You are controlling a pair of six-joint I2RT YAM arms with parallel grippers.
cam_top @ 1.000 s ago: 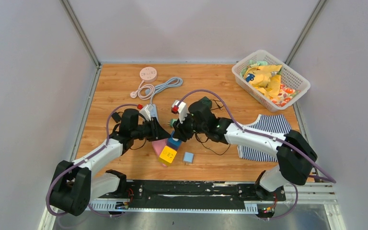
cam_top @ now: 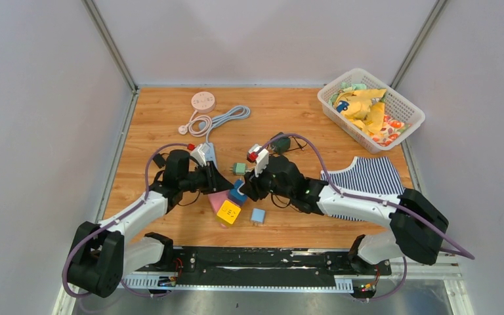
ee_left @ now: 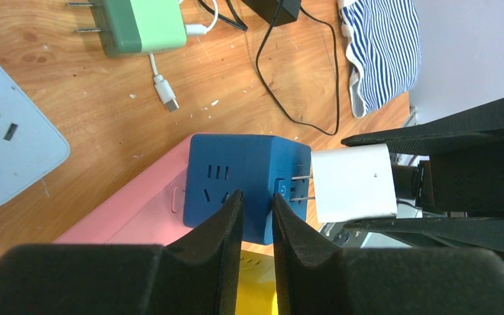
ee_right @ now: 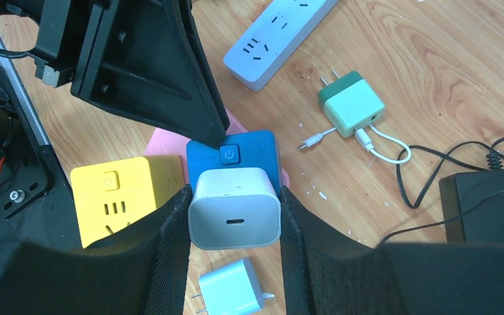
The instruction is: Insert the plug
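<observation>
My right gripper (cam_top: pixel 251 185) grips a white plug (ee_left: pixel 352 183) between its fingers, its two prongs level at the side face of the blue socket cube (ee_left: pixel 228 177). Whether the prong tips are inside is unclear. My left gripper (cam_top: pixel 213 184) is shut at the blue cube, its fingers over the pink power strip (ee_left: pixel 125 216) on which the cube sits; what exactly lies between them is hidden. In the right wrist view the plug's back (ee_right: pixel 233 220) is in front of the blue cube, below its button. A yellow cube (ee_right: pixel 123 190) sits beside it.
A green charger (ee_right: pixel 357 105), light-blue charger (ee_right: pixel 230 289), black adapter (ee_right: pixel 482 210) and cables lie around. A white power strip (ee_right: pixel 269 46) is behind. A basket (cam_top: pixel 328 111) and striped cloth (cam_top: pixel 364 184) are on the right.
My right arm has shifted rightward and toward the front in the top view, the gripper staying at the blue cube. My left arm has not visibly moved.
</observation>
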